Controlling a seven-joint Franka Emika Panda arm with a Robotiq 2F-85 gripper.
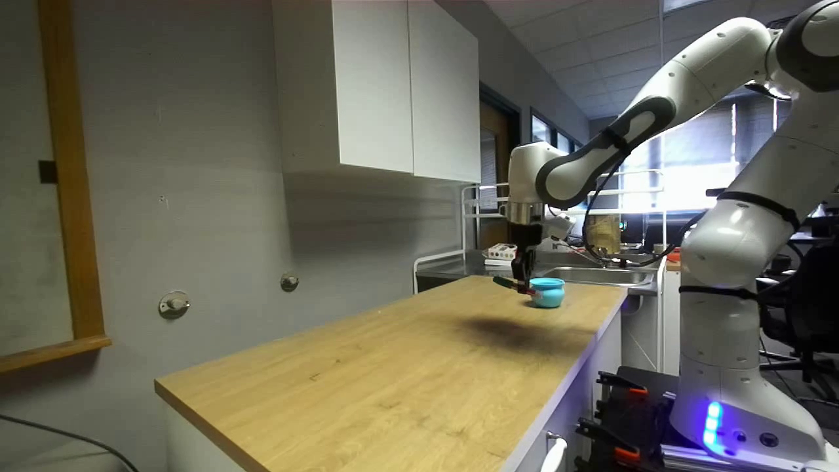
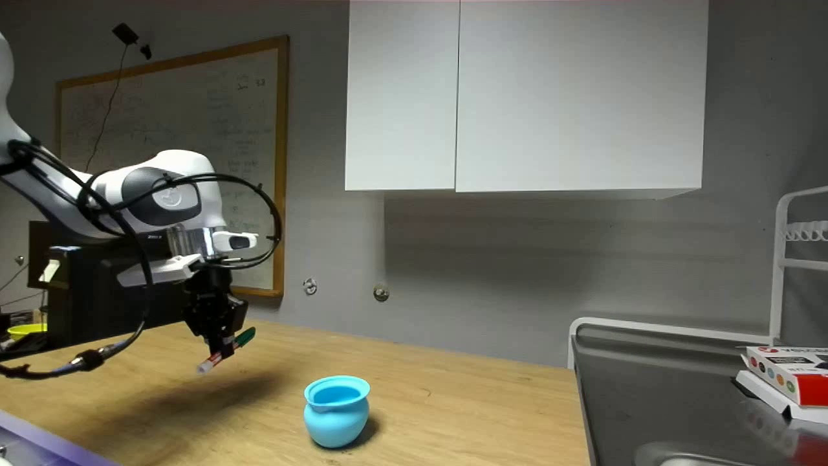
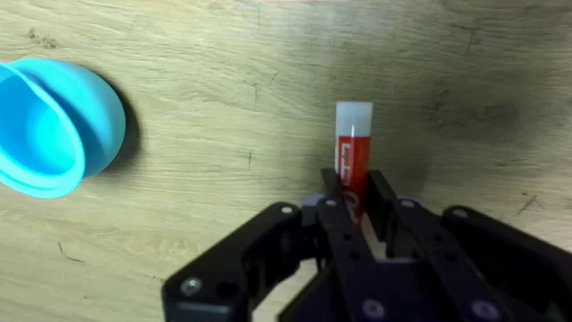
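A red marker with a white end and a green cap (image 2: 245, 337) is held crosswise above the table. My gripper is shut on its red barrel (image 3: 352, 153), and the white end points away from the fingers in the wrist view. The round turquoise pot (image 2: 337, 419) stands upright on the wood, its mouth open. It shows at the left edge of the wrist view, to one side of the marker and apart from it. From the first exterior view, the marker's end overlaps the pot (image 1: 548, 294).
The wooden tabletop (image 1: 377, 354) is otherwise bare. Past its far end lie a sink (image 1: 602, 275) and a red-and-white box (image 2: 792, 374). A white cabinet (image 2: 574, 101) hangs on the wall above.
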